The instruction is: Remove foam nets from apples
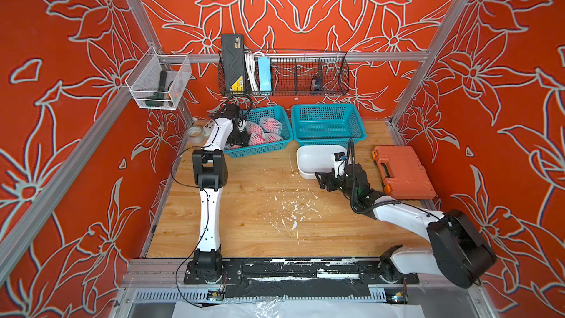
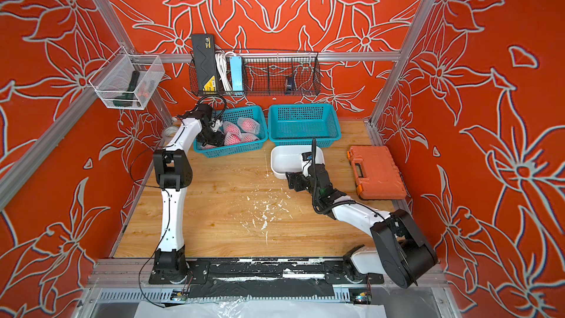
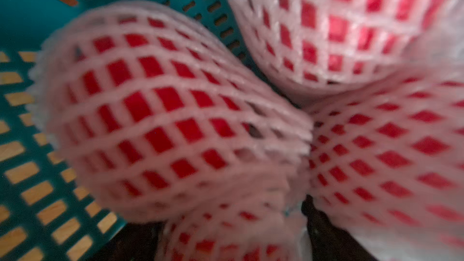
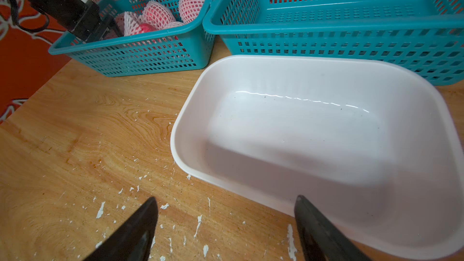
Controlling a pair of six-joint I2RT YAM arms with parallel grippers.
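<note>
Several red apples in pinkish-white foam nets lie in the left teal basket point(image 1: 266, 147). My left gripper point(image 1: 240, 137) reaches down into that basket. Its wrist view is filled by a netted apple point(image 3: 154, 111) at the left, another netted apple point(image 3: 348, 19) at the upper right and a third netted apple point(image 3: 396, 154) at the right. Low in that view, a netted apple point(image 3: 232, 236) sits between the dark, spread fingers point(image 3: 333, 236), which stand open around it. Over the table, by the front of the white tub, my right gripper is open and empty.
The white tub point(image 4: 299, 116) is empty, and so is the right teal basket point(image 1: 327, 123) behind it. An orange case point(image 1: 406, 170) lies at the right. White flecks mark the bare middle of the wooden table point(image 1: 259, 200).
</note>
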